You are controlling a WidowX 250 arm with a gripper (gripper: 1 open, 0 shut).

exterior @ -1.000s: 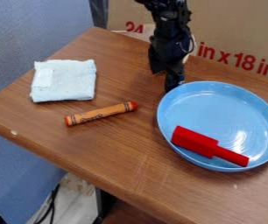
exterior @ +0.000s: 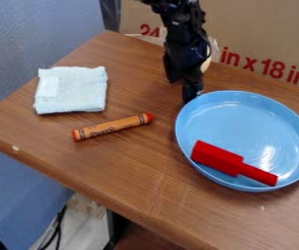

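Observation:
The black arm hangs from the top of the camera view, its gripper low over the table just behind the blue plate's back-left rim; whether it is open or shut, or holds anything, is hard to make out. A pale object is partly hidden behind it. A red tool, like a rolling pin or cleaver, lies in the blue plate. An orange crayon-shaped stick lies left of the plate, and a folded white cloth lies at the left.
The wooden table has bare room at front and back left. A cardboard box with red print stands behind. The table's left edge drops to a blue surface.

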